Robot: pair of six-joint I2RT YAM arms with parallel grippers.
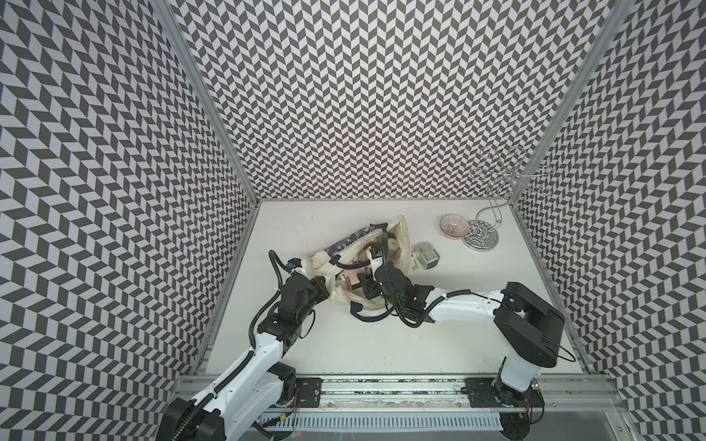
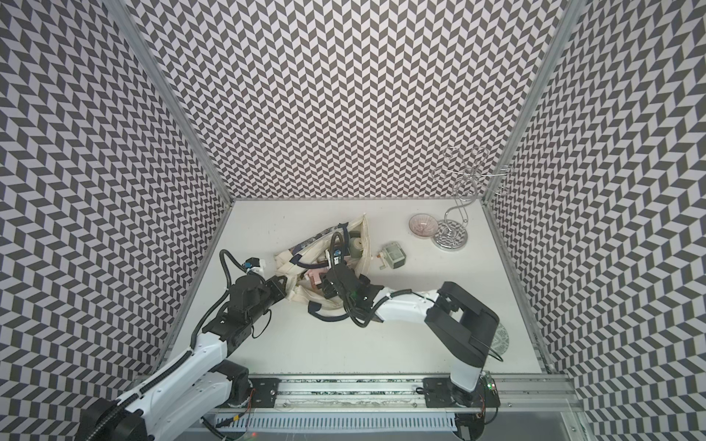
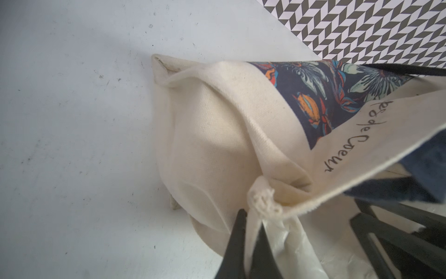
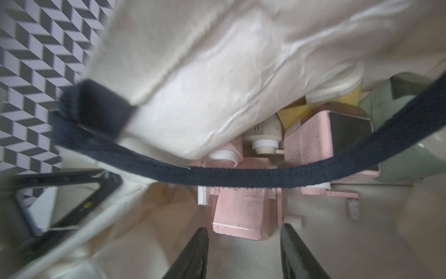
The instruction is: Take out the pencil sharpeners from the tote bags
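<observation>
A cream tote bag (image 3: 204, 121) with a dark floral band lies gaping on the table. My left gripper is shut on its fabric edge at the left side. Inside the bag lies a pink sharpener (image 4: 241, 209), with a second pink sharpener (image 4: 309, 139) beside a green one (image 4: 399, 148) and a partly covered yellow object (image 4: 343, 97). My right gripper is at the bag's mouth. Its fingers (image 4: 197, 251) stand apart, with the nearer pink sharpener lined up between their tips; whether they touch it cannot be told. A navy handle (image 4: 232, 177) crosses before the sharpeners.
Right of the bag a green sharpener (image 1: 425, 255) stands on the table. Farther right are a pinkish glass bowl (image 1: 453, 225) and a metal wire stand (image 1: 481, 235). A patterned green disc (image 2: 500, 339) lies near the right arm's base. The front table is clear.
</observation>
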